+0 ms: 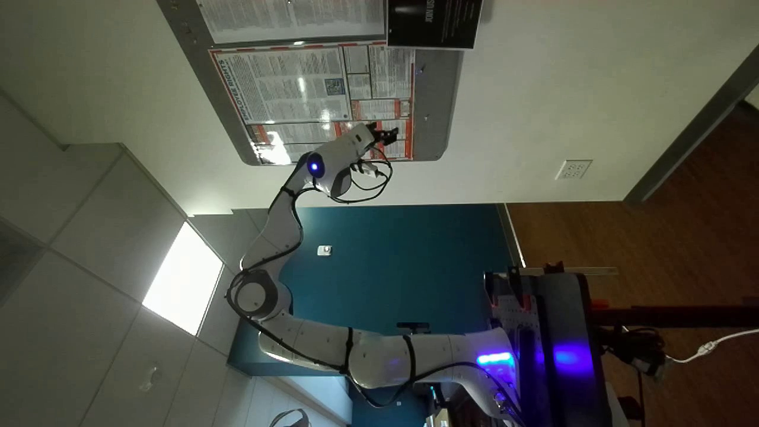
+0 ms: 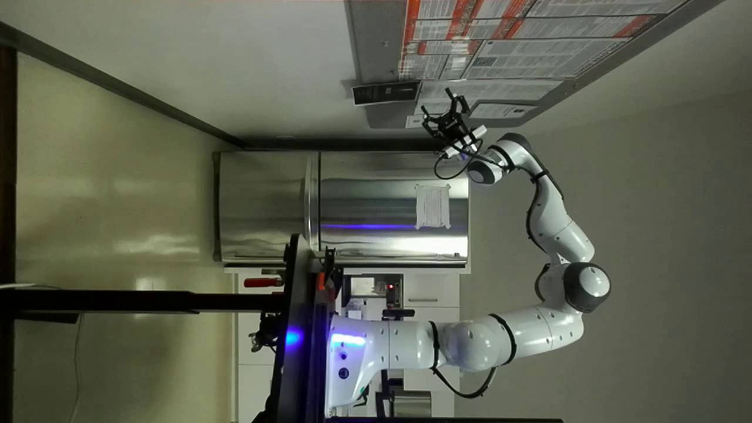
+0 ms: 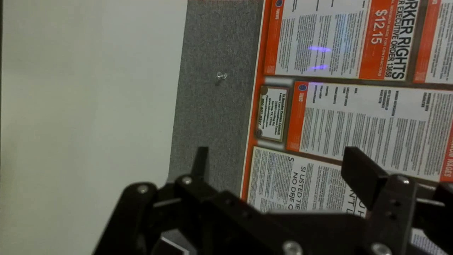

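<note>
My black gripper stands open in the wrist view, its two fingertips wide apart and nothing between them. It faces a grey pinboard (image 3: 212,123) covered with printed posters (image 3: 369,127) edged in red. A clear pushpin (image 3: 221,75) sticks in the bare grey strip beside the posters, above the left fingertip in that view. From outside, the gripper (image 2: 437,101) is raised close to the board; whether it touches the board cannot be told.
A black box-like holder (image 2: 385,93) is fixed at the board's edge. A steel refrigerator (image 2: 268,204) stands near the arm. Bare wall (image 1: 541,107) with a power outlet (image 1: 573,169) lies beside the board. The arm's base sits on a dark table (image 1: 562,334).
</note>
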